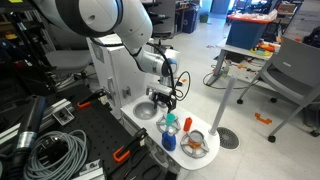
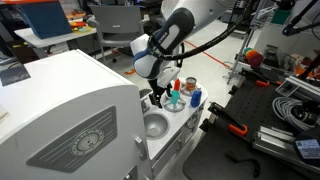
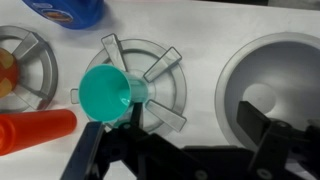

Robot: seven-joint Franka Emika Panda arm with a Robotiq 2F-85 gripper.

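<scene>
My gripper is open over the white counter, with a clear gap between its dark fingers in the wrist view. A teal cup [image 3: 104, 92] rests on a grey burner [image 3: 170, 92], left of the gap; the left fingertip overlaps its edge in view, and whether they touch I cannot tell. To the right, the round metal sink [image 3: 262, 98] lies partly under the other finger and looks empty. From the first exterior side, the gripper [image 1: 163, 102] hangs low between the sink [image 1: 144, 110] and the teal cup [image 1: 170, 119].
A red cylinder [image 3: 38, 129] and a pot with orange contents [image 3: 6, 72] on another burner stand beyond the cup. The blue bottle [image 1: 169, 141] is at the counter's edge. A white cabinet [image 2: 75, 110] rises beside the sink. Bare counter [image 1: 226, 113] lies at the far side.
</scene>
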